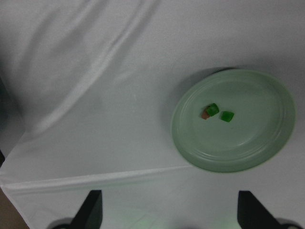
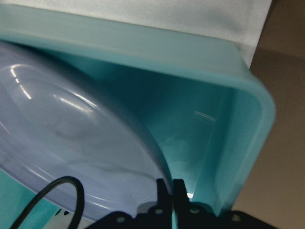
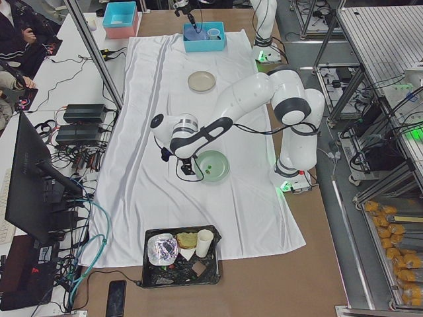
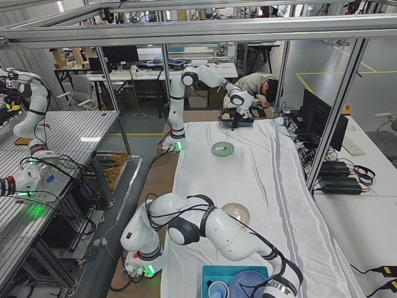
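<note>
A green plate [image 1: 248, 143] holds two small green pieces [image 1: 227, 116] and a brownish one [image 1: 205, 115]. My left gripper hangs open above the cloth beside it, nothing between its fingers. My right gripper is at the blue bin [image 2: 252, 119], shut on the rim of a lilac-blue plate [image 2: 81, 124] inside. A blue cup [image 4: 218, 292] stands in that bin.
A beige plate [image 3: 201, 81] lies on the white cloth [image 3: 145, 205] between the arms. A black tray [image 3: 182, 279] with a foil bowl and white cup stands at the left arm's end. Monitor and cables line one side.
</note>
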